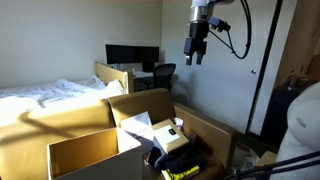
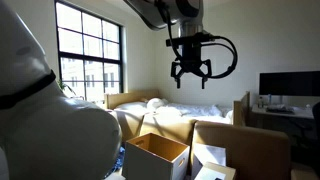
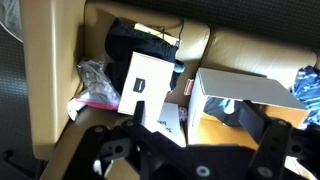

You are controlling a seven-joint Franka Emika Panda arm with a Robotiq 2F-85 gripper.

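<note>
High above a tan couch, my gripper points downward, well clear of everything below. In exterior view 2 its two fingers stand apart, and the gripper is open with nothing between them. From the wrist, the gripper looks down on the couch seat. A flat white box lies there beside dark cloth. To the right of it sits an open box, white outside and brown inside, with something partly hidden within. A crinkled clear plastic bag rests at the left.
White paper leans near the couch back, and a yellow item lies by the dark cloth. Behind the couch are a bed, a monitor and a dark chair. The air around the gripper is free.
</note>
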